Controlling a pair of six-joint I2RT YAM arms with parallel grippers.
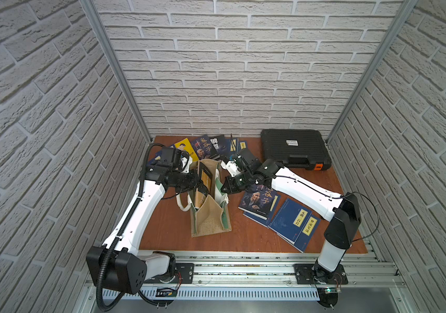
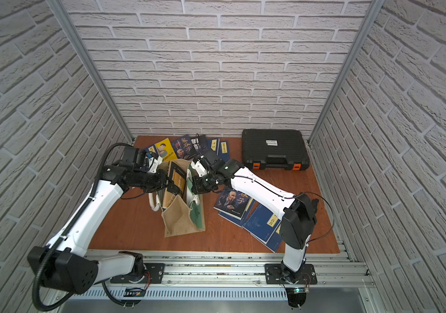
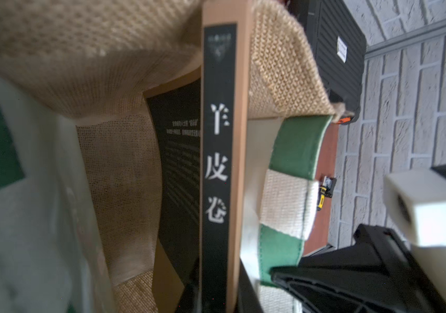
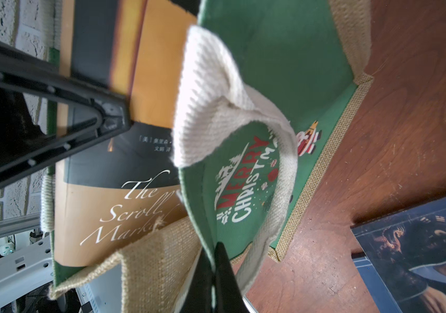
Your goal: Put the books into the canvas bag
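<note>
The canvas bag stands upright on the table with its mouth up. An orange, black and tan book is upright inside the bag's left part, its dark spine running up through the left wrist view. My left gripper is shut on that spine, at the bag's left side. At the opposite side my right gripper is shut on the bag's green and white edge, beside the looped white handle. The book's lower end is hidden by the bag's burlap wall.
Dark blue books lie to the right of the bag, with a portrait-covered book stacked closer to it. Several more books, one yellow, lie along the back. A black case fills the back right. Bare table shows in front.
</note>
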